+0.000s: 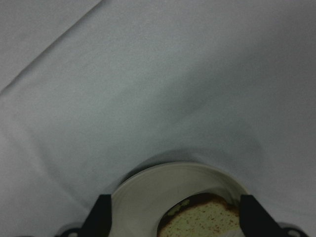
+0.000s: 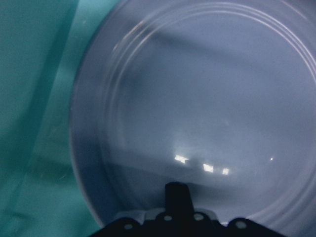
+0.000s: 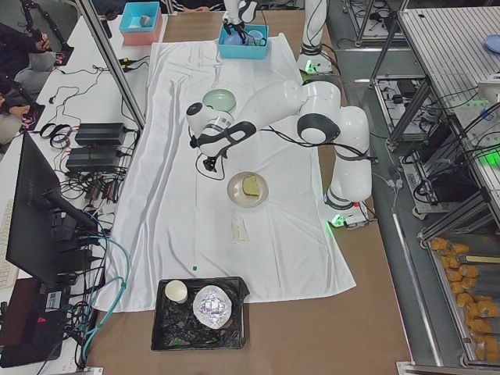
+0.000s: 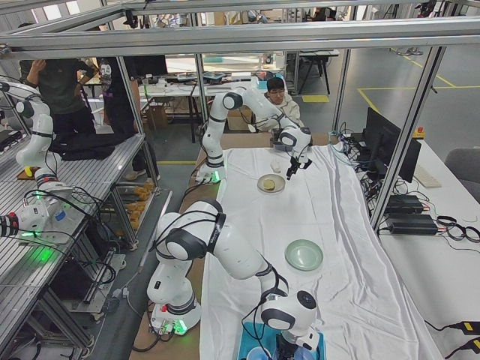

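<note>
A tan plate (image 3: 237, 195) holding a yellowish slice of cake (image 3: 251, 186) lies on the white cloth. My left gripper (image 3: 210, 162) hangs above and beside it; the left wrist view shows cake and plate between its open fingertips, nothing gripped. A green plate (image 4: 304, 254) lies empty farther along the cloth. My right gripper (image 4: 285, 349) is down in the blue bin (image 3: 242, 51), over a blue-grey plate or lid (image 2: 207, 98); whether it is open or shut is unclear.
A black tray (image 3: 199, 332) with a cup (image 3: 176, 291) and a foil-covered round item (image 3: 212, 306) stands at the near end. A small pale item (image 3: 240, 230) lies beside the tan plate. Much of the cloth is clear.
</note>
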